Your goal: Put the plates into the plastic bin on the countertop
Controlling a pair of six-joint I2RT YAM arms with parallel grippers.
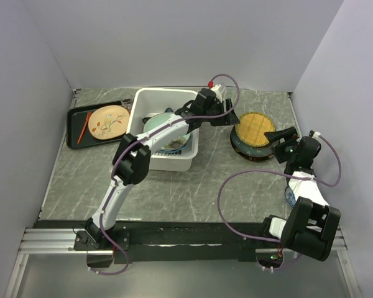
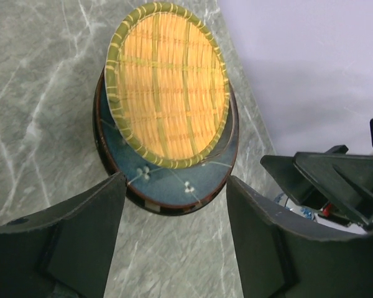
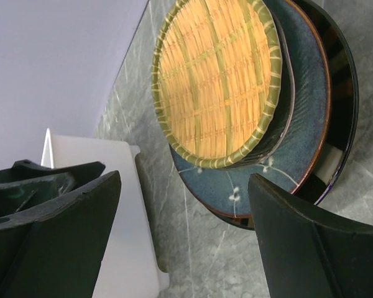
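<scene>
The white plastic bin (image 1: 171, 161) holds pale green plates (image 1: 158, 124) and sits left of centre. Right of it, a woven round tray (image 1: 255, 128) (image 2: 166, 84) (image 3: 214, 81) rests in a dark dish on a blue plate (image 2: 168, 186) (image 3: 230, 186), atop another dark plate. My left gripper (image 1: 227, 118) hangs just left of this stack, fingers apart with nothing between them. My right gripper (image 1: 273, 139) is over the stack's right side, open and empty.
A dark tray (image 1: 87, 136) with a beige plate and red chopsticks lies far left. A blue patterned plate (image 1: 289, 195) lies at the right edge, partly hidden by the right arm. The front middle counter is clear. Walls border the back and sides.
</scene>
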